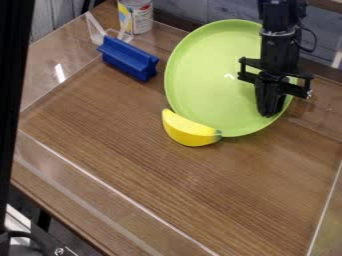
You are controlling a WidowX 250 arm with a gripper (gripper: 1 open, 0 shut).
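My black gripper (pixel 273 92) is low over the right side of a large green plate (pixel 207 75), its fingertips at the plate's surface; whether it holds anything between them is hard to make out. A yellow banana (pixel 190 130) lies at the plate's lower left edge.
A blue block (pixel 128 60) with a white item beside it lies at the upper left, near a can (pixel 134 14) at the back. The lower part of the wooden table (pixel 147 200) is clear.
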